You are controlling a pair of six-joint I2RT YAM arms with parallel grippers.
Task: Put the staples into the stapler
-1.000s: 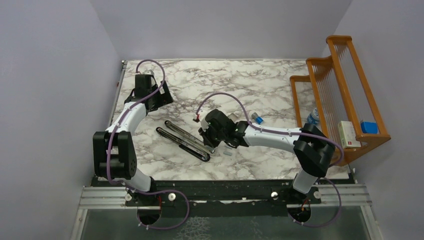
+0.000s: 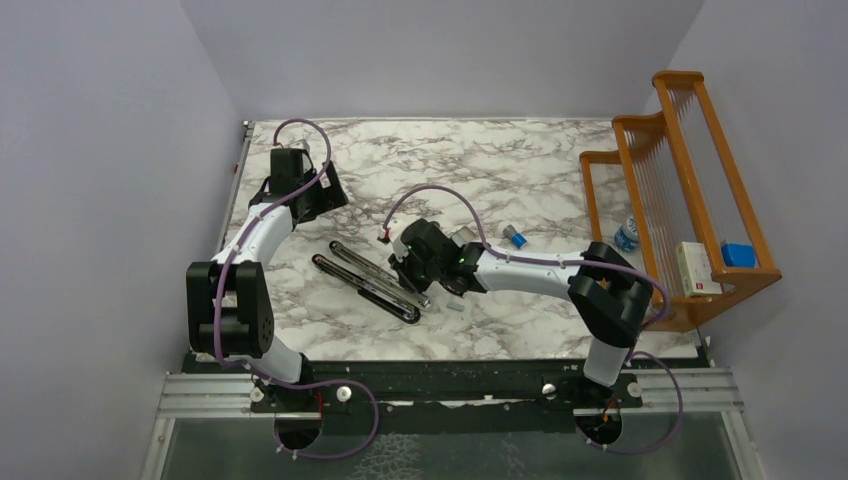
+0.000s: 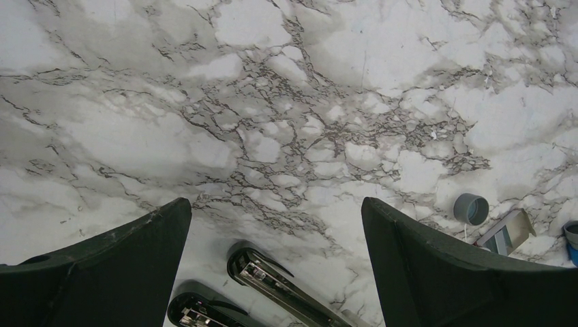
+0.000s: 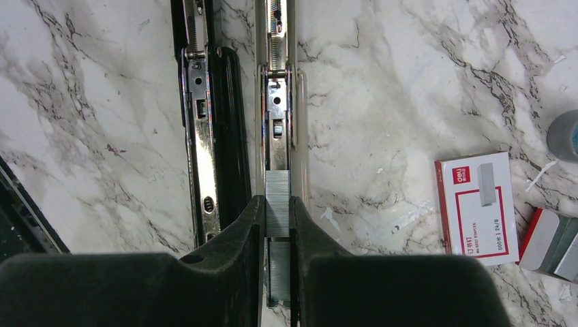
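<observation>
Two opened staplers lie side by side, slanting across the table: a black one (image 2: 365, 287) and, beside it, a pale one (image 4: 277, 122) with its silver magazine channel exposed. Over the pale stapler's channel, my right gripper is shut on a strip of staples (image 4: 277, 184), which lines up with the channel. A second grey staple block (image 4: 279, 272) shows below, between the fingers. Whether the held strip rests fully on the channel floor cannot be told. My left gripper is open and empty, above bare tabletop near the staplers' far ends.
To the right of the staplers lie a white-and-red staple box (image 4: 477, 208) and an opened box (image 4: 552, 242). A grey cap (image 3: 471, 209) stands nearby. A wooden rack (image 2: 660, 200) occupies the right side. The back of the table is clear.
In the top view my right gripper has shifted slightly left along the pale stapler, its arm following. The left arm and both staplers look unmoved.
</observation>
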